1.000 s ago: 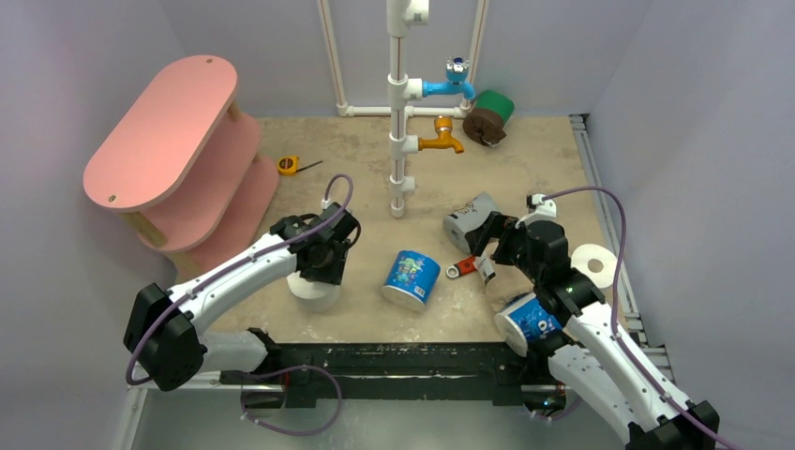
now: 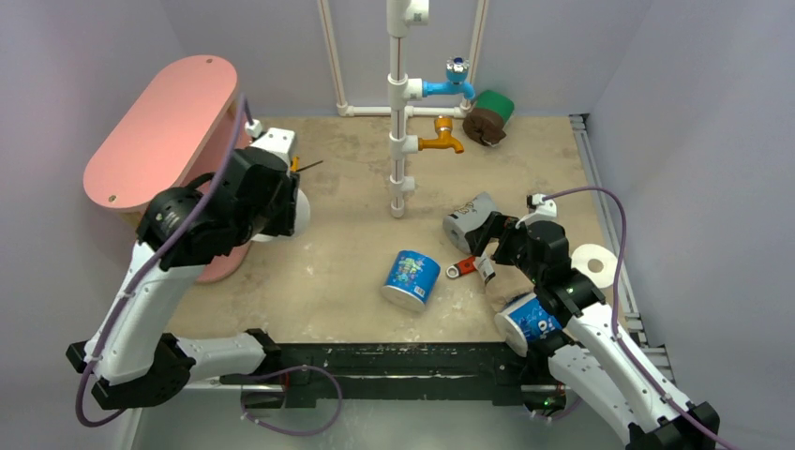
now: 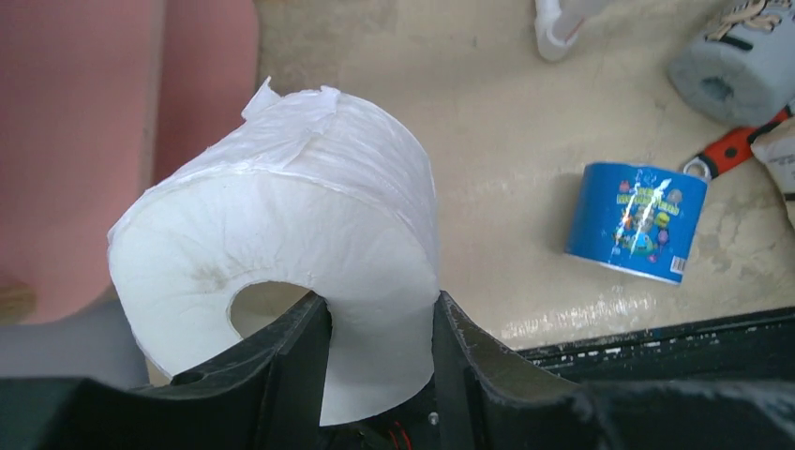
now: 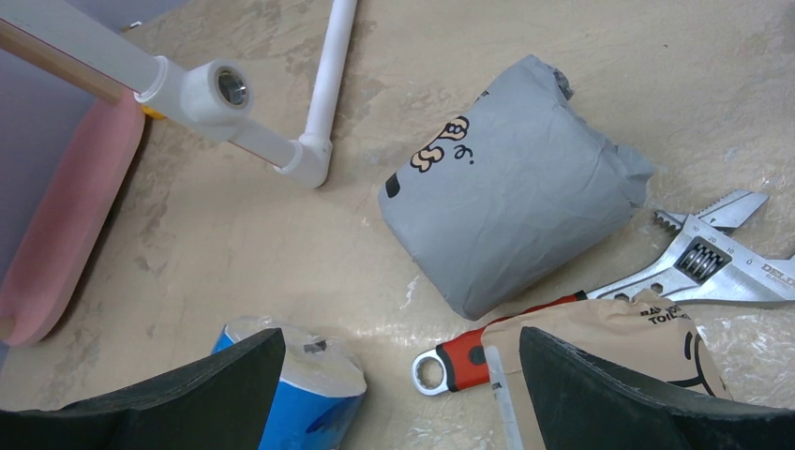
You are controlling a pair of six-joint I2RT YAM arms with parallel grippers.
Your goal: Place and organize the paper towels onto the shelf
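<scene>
A white paper roll (image 3: 272, 225) is held aloft by my left gripper, shut on its wall, beside the pink shelf (image 2: 150, 131). My right gripper (image 2: 492, 239) stands open with nothing between its fingers, above a grey wrapped roll (image 4: 506, 187) and a tan wrapped package (image 4: 600, 347). A blue wrapped roll (image 2: 412, 279) lies mid-table; another blue roll (image 2: 527, 321) is at the front right, and a white roll (image 2: 595, 265) stands at the right edge.
A white pipe (image 2: 397, 169) with blue and orange taps stands at the back centre. A red-handled adjustable wrench (image 4: 712, 262) lies among the packages. A green-and-brown object (image 2: 489, 117) sits at the back. The left-centre table is clear.
My left gripper has risen with the white roll and moved back and left toward the pink shelf. The right arm has not moved.
</scene>
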